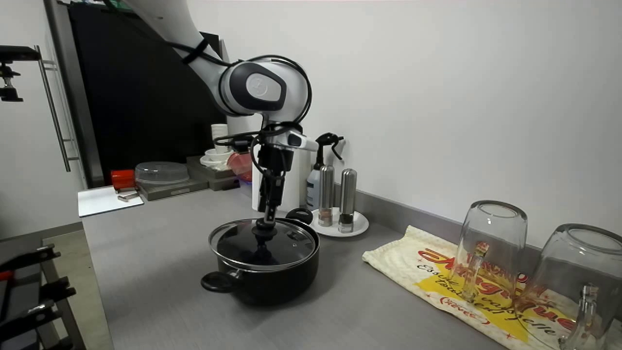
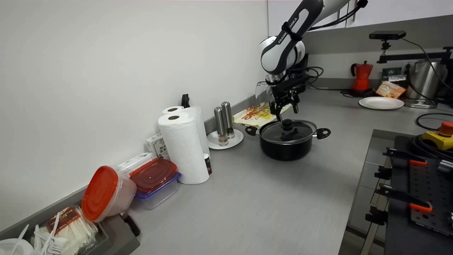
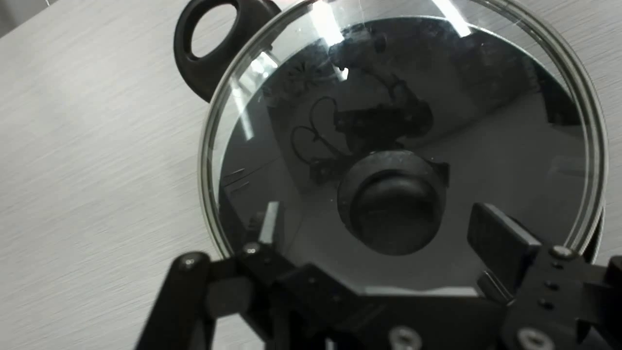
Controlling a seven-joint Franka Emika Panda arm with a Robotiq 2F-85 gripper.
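Observation:
A black pot (image 1: 274,286) with two side handles stands on the grey counter, covered by a glass lid (image 1: 239,239). The lid's round black knob (image 3: 396,204) shows fully in the wrist view. My gripper is open just above the lid, its finger pads (image 3: 502,242) wide apart on either side of the knob and slightly nearer the camera's lower edge. Nothing is held. From outside, the gripper (image 2: 287,115) points down at the knob (image 2: 287,123); whether a fingertip touches the lid I cannot tell.
Two steel mills (image 1: 347,201) stand on a white plate (image 1: 356,227) behind the pot. Glass mugs (image 1: 490,251) rest upside down on a printed cloth (image 1: 402,256). Paper towel rolls (image 2: 182,148) stand near the wall. Counter space in front of the pot (image 2: 254,204) is clear.

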